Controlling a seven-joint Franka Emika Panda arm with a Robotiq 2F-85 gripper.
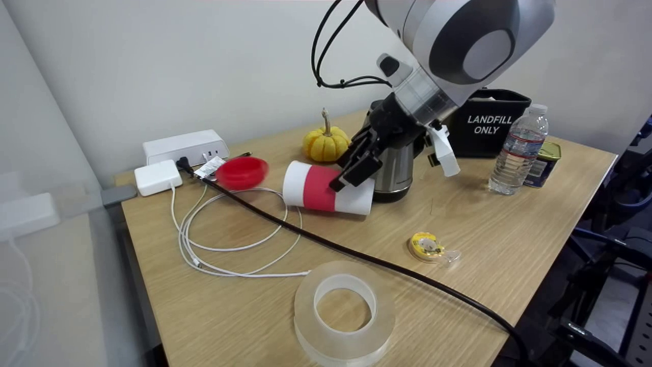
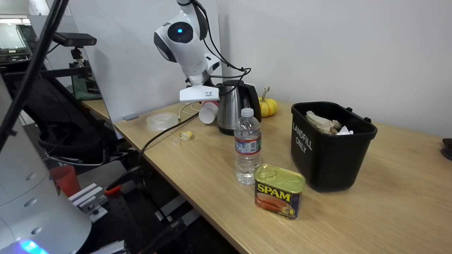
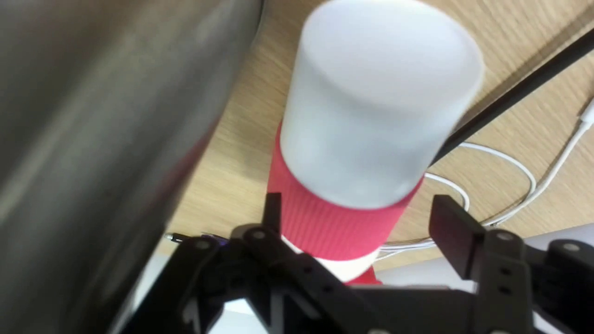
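Observation:
A white travel cup with a red sleeve lies on its side on the table, in front of the steel kettle. Its red lid is off and blurred, out to the left beyond the cup's end. Over the cup's sleeve is my gripper. In the wrist view the gripper is open, its black fingers spread wide. Between and beyond them appears the cup, its white base towards the camera; a gap shows on the right finger's side.
The kettle's wall fills the left of the wrist view, close by. A black cable crosses the table, with white cord coiled left. Behind stands a small pumpkin; a tape roll lies in front.

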